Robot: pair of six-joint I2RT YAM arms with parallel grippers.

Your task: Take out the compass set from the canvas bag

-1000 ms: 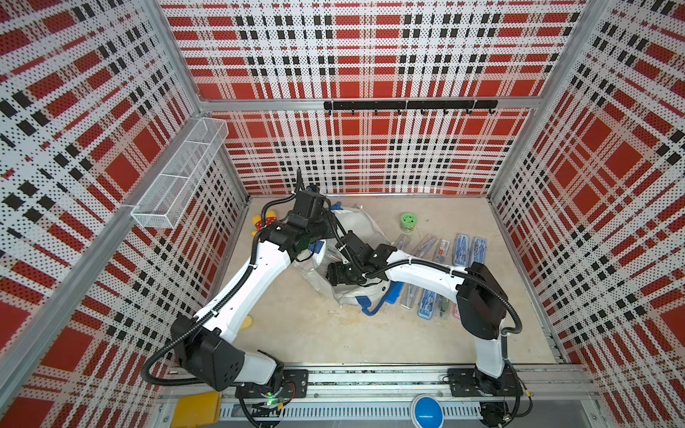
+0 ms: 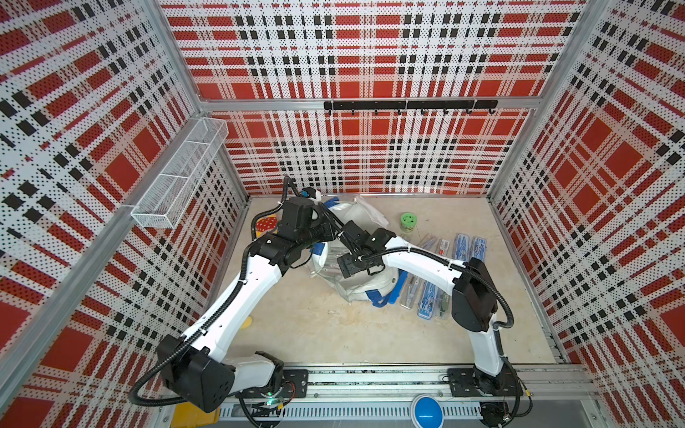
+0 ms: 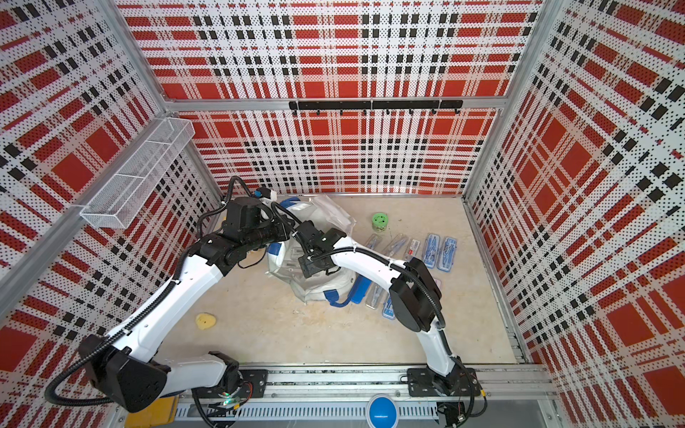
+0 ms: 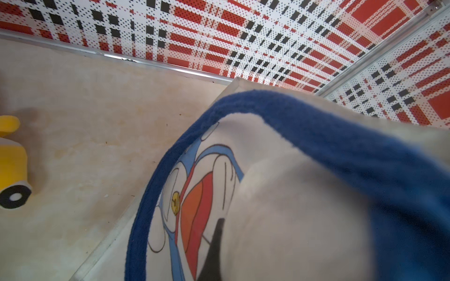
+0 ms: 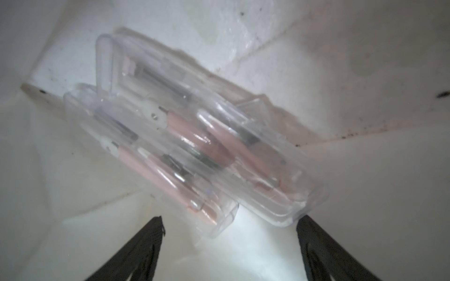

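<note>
The white canvas bag (image 2: pixel 371 289) with blue straps lies open mid-table. Its printed wall and blue rim (image 4: pixel 300 121) fill the left wrist view, with a dark fingertip of my left gripper low among the cloth; that finger is shut, mostly hidden. Inside the bag, two clear cases with pink compasses, a compass set (image 5: pixel 220 149) and a second case (image 5: pixel 154 173), lie side by side. My right gripper is open just short of their near ends, nothing between its fingers.
Several pencil cases (image 2: pixel 461 248) lie in rows right of the bag. A green round object (image 2: pixel 408 221) stands behind them. A yellow toy (image 4: pixel 11 164) is left of the bag. The front left table is mostly clear.
Over the last second my left arm has shifted left at the bag's rim. My right gripper has moved slightly up and right in the top left view, over the bag.
</note>
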